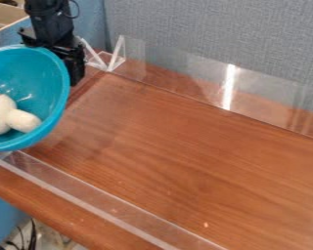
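Note:
A teal plastic bowl (pixel 42 73) sits at the left edge of the wooden table, holding a white toy mushroom (pixel 13 117) with an orange-red cap. My black gripper (pixel 62 61) is at the top left, just behind the bowl's far rim and partly hidden by it. Its fingers are too dark and covered to make out clearly.
The wooden table (pixel 199 166) is bare to the right of the bowl. Clear plastic barriers line its front and back edges, with a clear plastic bracket (pixel 105 59) in the back left corner. A cardboard box (pixel 3 15) is at the upper left.

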